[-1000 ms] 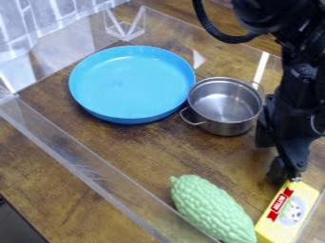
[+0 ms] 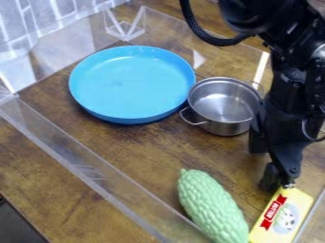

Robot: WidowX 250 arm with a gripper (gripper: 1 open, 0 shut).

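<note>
My black gripper (image 2: pixel 279 171) is at the right, low over the wooden board, just above a yellow box (image 2: pixel 282 214) with a red label at the bottom right. Its fingertips are dark and partly hidden, with nothing visible held between them. A small steel pot (image 2: pixel 222 106) stands left of the gripper, and a blue plate (image 2: pixel 131 81) lies to its upper left. A green bumpy gourd (image 2: pixel 212 204) lies left of the yellow box.
Clear plastic walls (image 2: pixel 89 169) border the board on the left and back. Bare wood (image 2: pixel 140 152) fills the middle between plate, pot and gourd. A white cloth (image 2: pixel 38 24) is at the top left.
The arm has shifted very slightly at the right, near the yellow box. The plate and pot look essentially unmoved; the gourd and box have shifted slightly.
</note>
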